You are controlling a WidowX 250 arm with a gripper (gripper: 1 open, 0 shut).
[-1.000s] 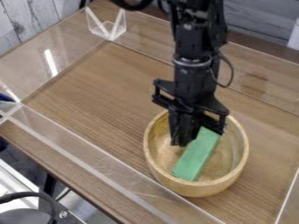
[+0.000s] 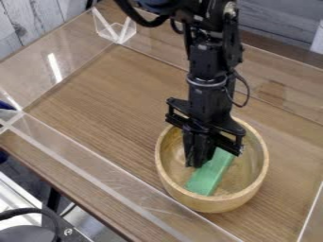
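Observation:
A round pale wooden bowl (image 2: 175, 170) stands on the table at the lower right, with a green rectangular object (image 2: 211, 173) lying in it. My black gripper (image 2: 197, 151) reaches down from the top over the bowl's back part, its fingertips low over the upper end of the green object. The gripper looks shut, with nothing clearly between its fingers. Whether the fingertips touch the green object cannot be made out.
The wooden table (image 2: 89, 95) is clear to the left of the bowl. Clear plastic edging runs along the lower left, and a small clear plastic piece (image 2: 113, 28) is at the top left.
The arm has shifted slightly, and more of its body shows above the bowl. The green object appears in the same place in the bowl as a second ago.

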